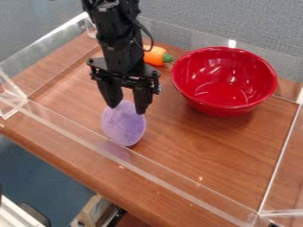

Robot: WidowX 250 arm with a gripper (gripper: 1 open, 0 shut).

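Observation:
My black gripper (126, 104) hangs over the left-centre of the wooden table with its two fingers spread apart. Just below them lies a flat purple oval object (123, 128); whether the fingertips touch it I cannot tell. A red bowl (224, 87) sits to the right of the gripper. An orange carrot-like toy (154, 56) with a green top lies behind the gripper, left of the bowl.
Clear plastic walls surround the wooden tabletop (213, 155), along the front, back and sides. The front right and far left of the table are bare. A grey textured wall stands behind.

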